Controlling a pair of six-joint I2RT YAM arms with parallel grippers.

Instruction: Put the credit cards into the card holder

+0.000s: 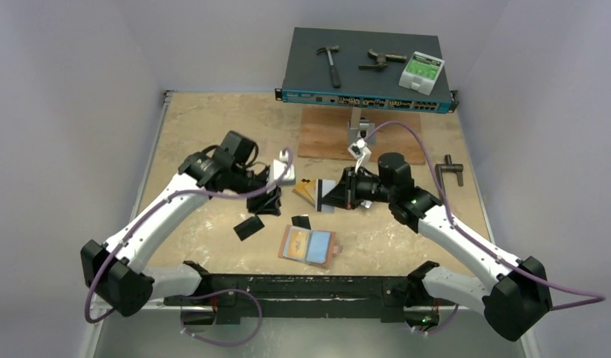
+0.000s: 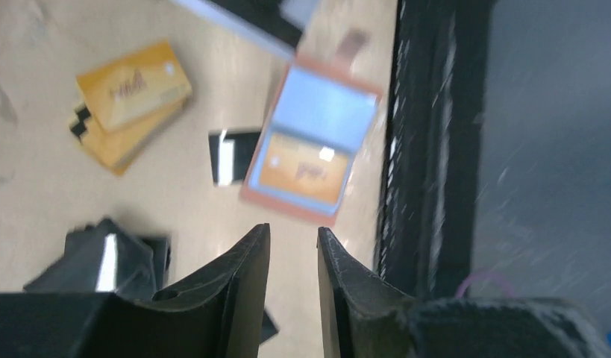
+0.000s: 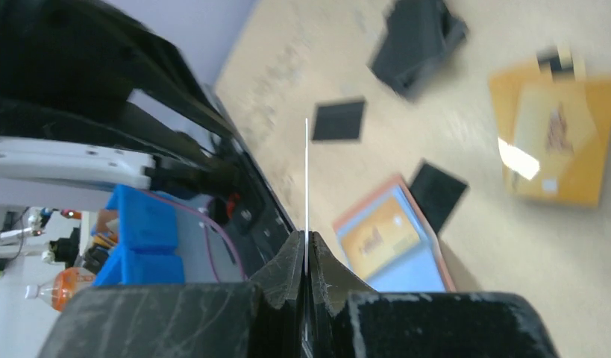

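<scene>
My right gripper is shut on a thin card (image 3: 306, 179), seen edge-on in the right wrist view; from the top it is a white card (image 1: 326, 195) with a dark stripe. My left gripper is partly open, empty between its fingertips, left of and behind the holder. The brown card holder (image 1: 318, 247) lies open near the front edge, blue inside, with a yellow card (image 2: 302, 170) in one half. Loose on the table are yellow cards (image 2: 134, 83), a black pile (image 2: 112, 261) hidden by the left arm from above, and single black cards (image 1: 248, 227).
One black card (image 1: 301, 221) lies against the holder's back edge. A rack unit (image 1: 362, 63) carrying a hammer, another metal tool and a white-green box (image 1: 422, 72) stands at the back. A dark metal tool lies far right. The table right of the holder is clear.
</scene>
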